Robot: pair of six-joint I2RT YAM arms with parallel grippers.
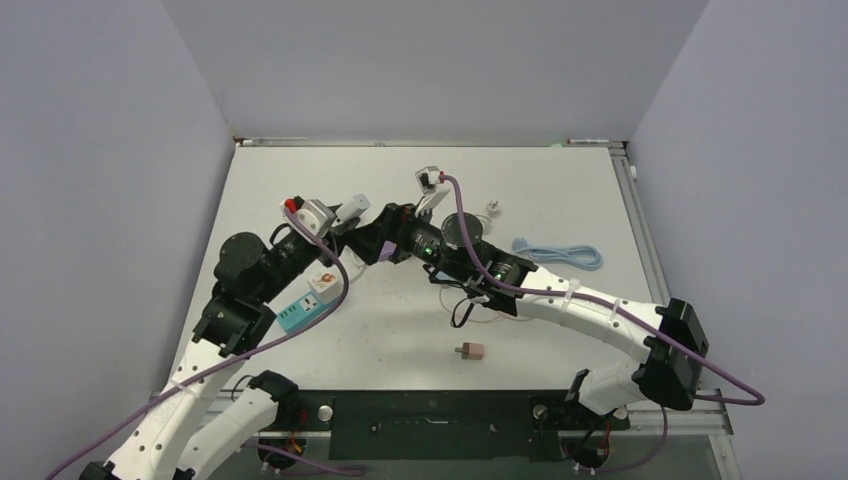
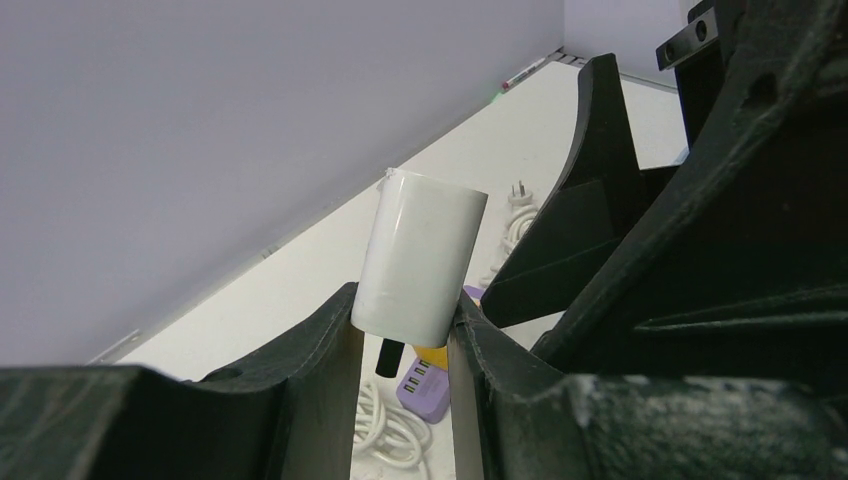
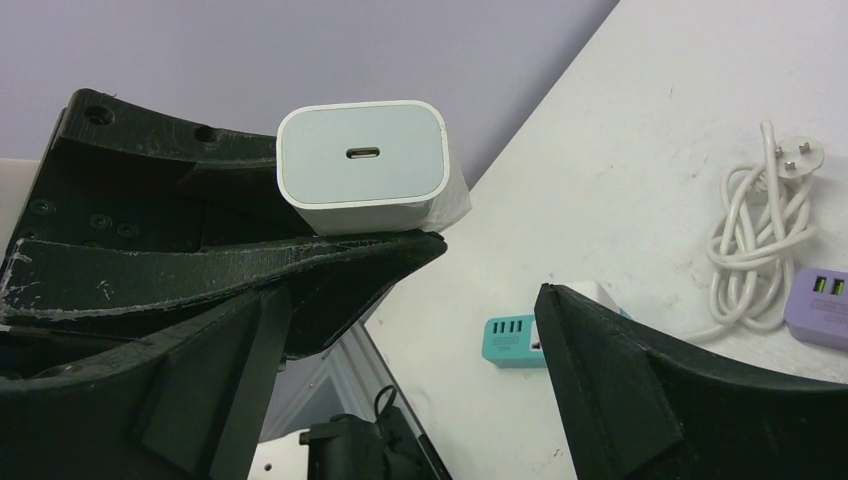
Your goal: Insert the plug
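A white charger [image 2: 420, 260] is clamped in my left gripper, held in the air above the table. The right wrist view shows the charger [image 3: 362, 160] with its port face toward that camera. My right gripper stands open right beside it, its black body filling the right side of the left wrist view. Below lie a teal power strip [image 3: 512, 343] and a purple power strip [image 2: 420, 390], with a coiled white cable [image 3: 755, 245].
A pink plug [image 1: 470, 351] lies at the front middle of the table. A coiled blue cable [image 1: 560, 252] lies at the right. The back of the table [image 1: 400, 170] is mostly clear.
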